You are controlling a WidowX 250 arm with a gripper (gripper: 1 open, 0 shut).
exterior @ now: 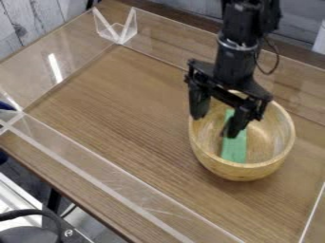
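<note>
The black gripper (226, 104) hangs low over a round tan bowl (241, 166), its lower parts reaching over the bowl's back rim. Inside the bowl lies a green oblong object (233, 144), its upper part close to or partly behind the gripper's fingers. Whether anything is between the fingers cannot be made out.
A small clear wire-like container or stand (116, 27) is at the back left. The wooden table (108, 133) is largely bare to the left. Dark cables lie at the lower left corner.
</note>
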